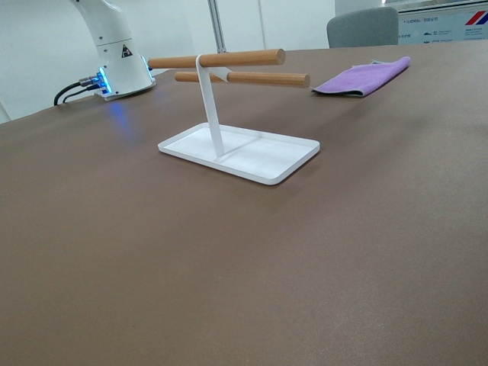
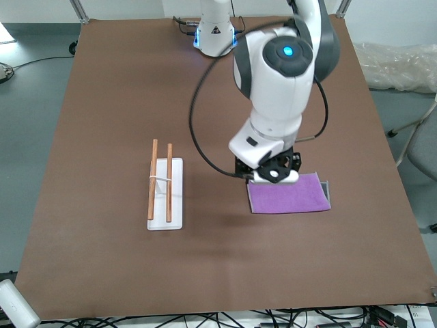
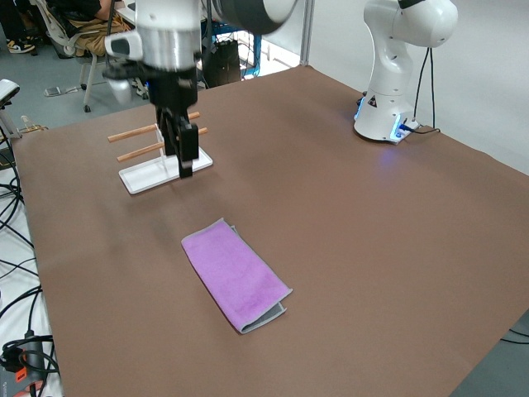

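Observation:
A purple cloth with a grey underside (image 2: 287, 198) lies flat on the brown table, also visible in the right view as a folded rectangle (image 3: 233, 273). A white stand with two wooden bars (image 2: 175, 199) stands left of it in the left view. My gripper (image 3: 185, 169) hangs from the arm; in the left view its mount is just above the cloth's far edge, its fingertips hidden there. In the right view it appears in front of the stand, pointing down. Whether it is open or shut I cannot tell. The top view does not show it.
My white robot base (image 3: 382, 116) stands at the table's far side. The brown table (image 2: 225, 260) is otherwise clear around the stand and cloth. Cables and a white cylinder (image 2: 19, 306) lie beyond the near edge in the left view.

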